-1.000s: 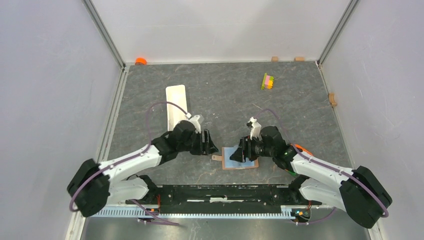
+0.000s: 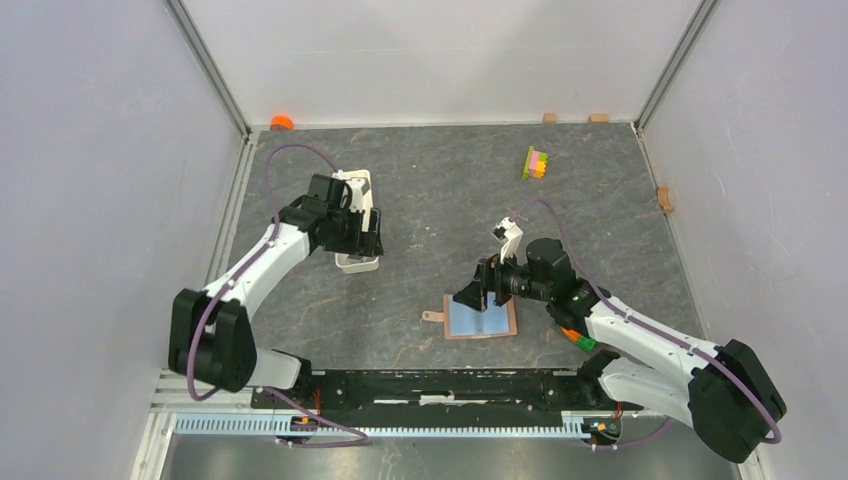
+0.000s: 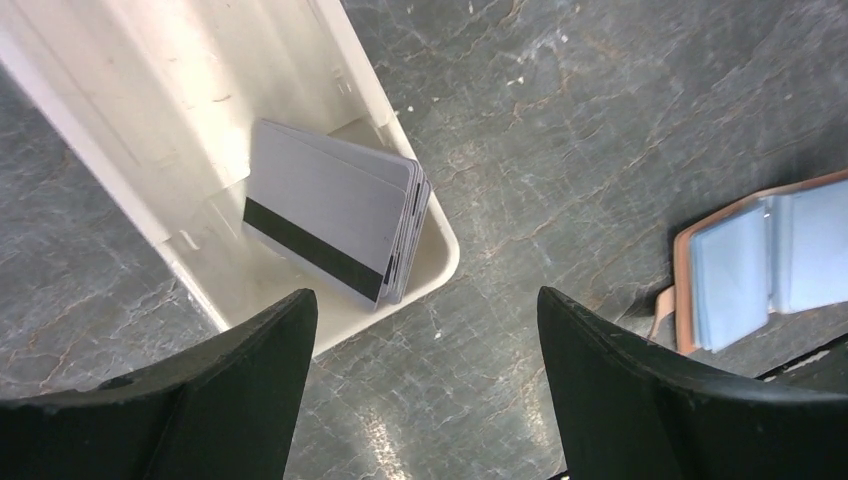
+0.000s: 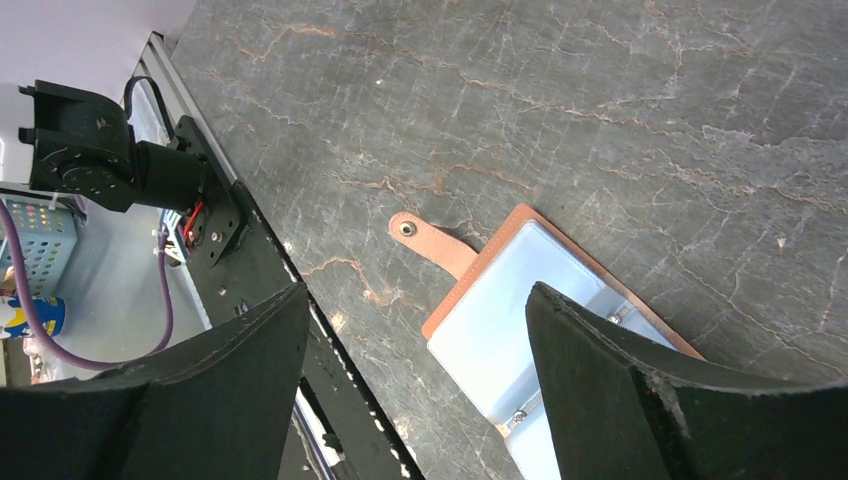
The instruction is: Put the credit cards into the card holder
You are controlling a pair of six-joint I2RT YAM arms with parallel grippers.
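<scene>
In the left wrist view, a few grey cards [image 3: 325,205] with a black stripe lie stacked in one end of a long white tray [image 3: 445,262]. My left gripper is open above that end, with nothing between its fingers. The card holder [image 4: 478,287], brown leather with pale blue card pockets and a snap strap, lies spread out at the front of the table. Over it my right gripper stands open and empty. From above, the left arm covers much of the tray [image 2: 357,265], hiding the cards.
A small block toy [image 2: 535,163] sits at the back right, and an orange object [image 2: 282,122] at the back left corner. Beneath the right arm lies an orange and green thing [image 2: 580,339]. The table's middle is clear.
My left gripper has swung from near the card holder leftward and back, over the white tray. The right arm has shifted only slightly, staying above the holder.
</scene>
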